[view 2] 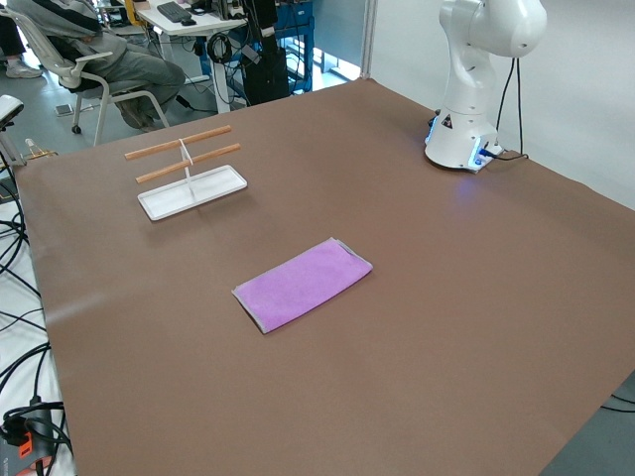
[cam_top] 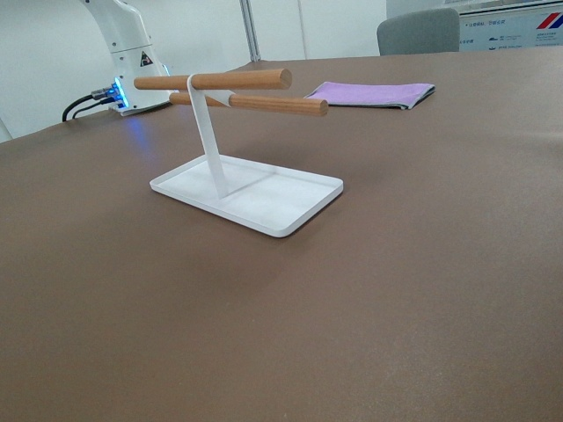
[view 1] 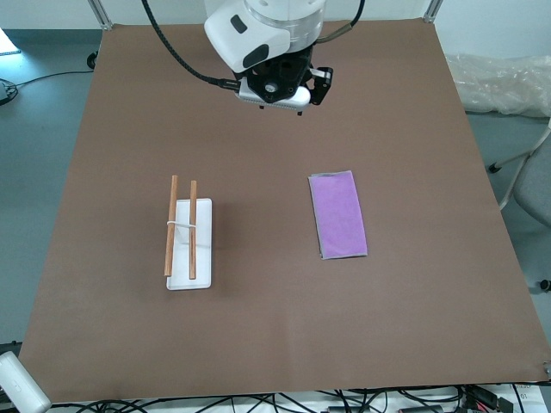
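Observation:
My gripper [view 1: 281, 110] is at the top centre of the left view, over the table's far part, its small fingertips apart; how far it is open is unclear. A wooden two-bar rack on a white tray [view 1: 203, 258] stands left of centre, seen side-on in the top view [cam_top: 273, 202] and upper left in the right view [view 2: 203, 188]. A folded purple cloth [view 1: 338, 215] lies flat to its right, also seen behind the rack in the top view [cam_top: 369, 94] and centrally in the right view [view 2: 303, 283].
The brown tabletop [view 1: 284, 327] is otherwise bare. Cables run along the table's edge in the left and right views. Chairs and a seated person are beyond the table.

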